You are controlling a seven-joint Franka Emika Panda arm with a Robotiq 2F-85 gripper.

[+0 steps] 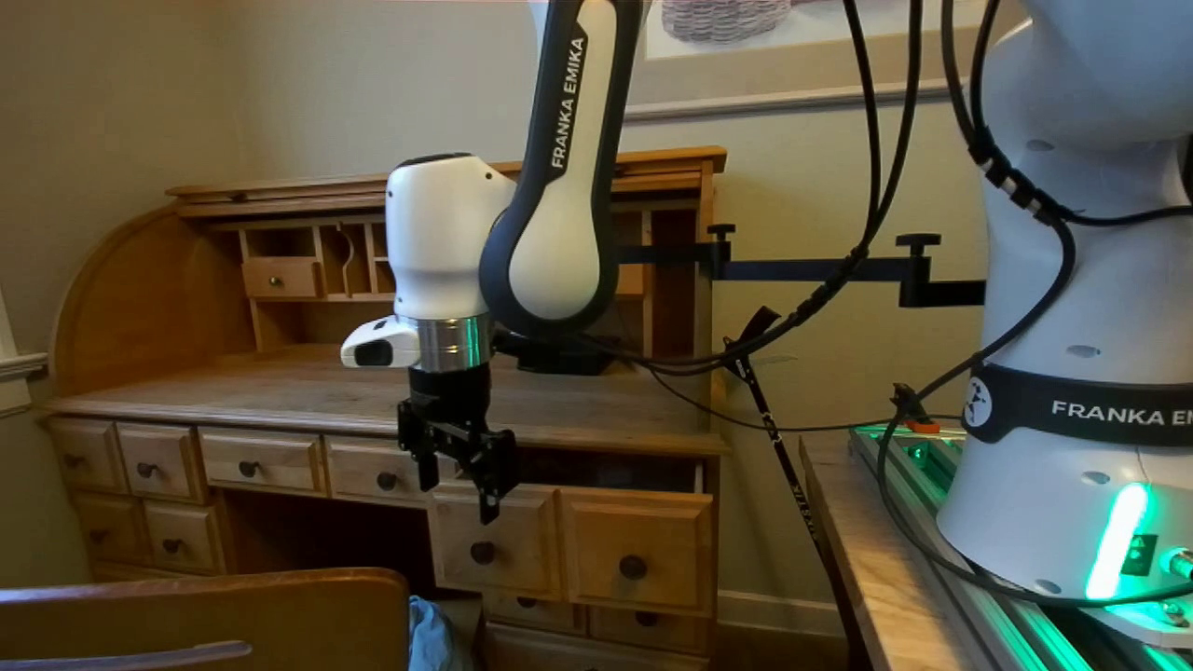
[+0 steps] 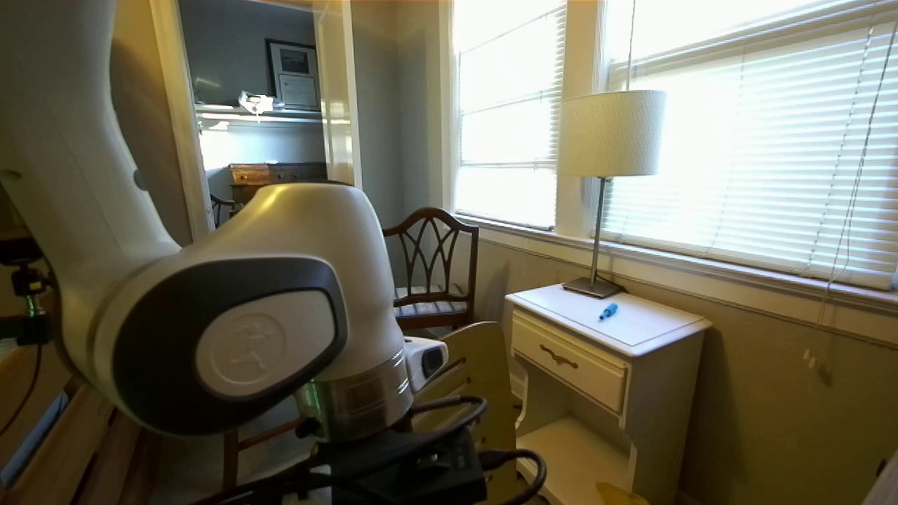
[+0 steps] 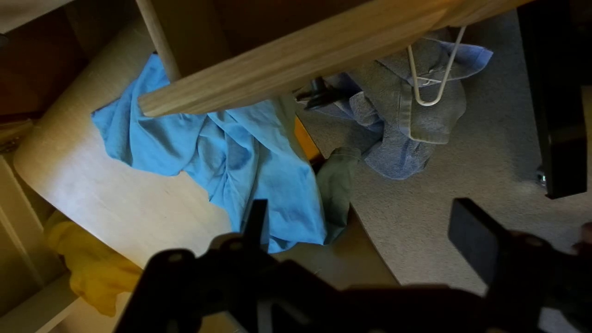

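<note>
My gripper is open, its two dark fingers wide apart with nothing between them. In the first exterior view the gripper [image 1: 459, 475] points down in front of the desk, near a pulled-out drawer [image 1: 634, 548]. Below it in the wrist view, a light blue cloth [image 3: 233, 150] drapes over a pale wooden surface [image 3: 105, 188], its lower end near the left finger. The drawer's front edge [image 3: 311, 55] crosses above the cloth and hides part of it. On the grey floor lies a grey-blue denim garment [image 3: 399, 111] with a white hanger [image 3: 427, 100].
A yellow cloth [image 3: 100, 266] lies at the lower left of the wrist view. A wooden chair back [image 1: 201, 621] stands before the desk [image 1: 335, 391]. By the windows, a white nightstand [image 2: 581, 379] carries a lamp [image 2: 614, 135] and a small blue object [image 2: 608, 311].
</note>
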